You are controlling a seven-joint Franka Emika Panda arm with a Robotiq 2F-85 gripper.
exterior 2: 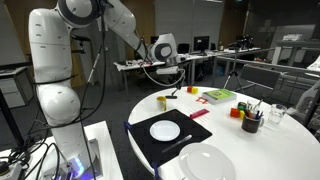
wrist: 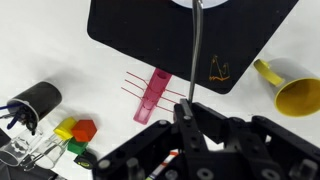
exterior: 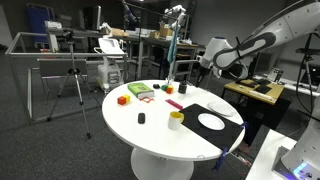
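My gripper is shut on a long, thin, grey utensil (wrist: 196, 50), which reaches up across the wrist view. The utensil overlaps the black mat (wrist: 125, 25) and the edge of a white plate; what its far end touches cannot be told. In exterior view 2, the white plate (exterior 2: 165, 130) lies on the mat. A yellow mug (wrist: 298, 98) stands beside the mat, right of the gripper in the wrist view. The gripper hangs above the table in both exterior views, too small there to show its fingers clearly.
A pink-red object (wrist: 152, 95) lies near the mat. A black cup with pens (wrist: 40, 98) and colored blocks (wrist: 85, 130) stand to the left in the wrist view. Another large white plate (exterior 2: 205, 163) sits near. The round table's left part (exterior: 120, 113) has free room.
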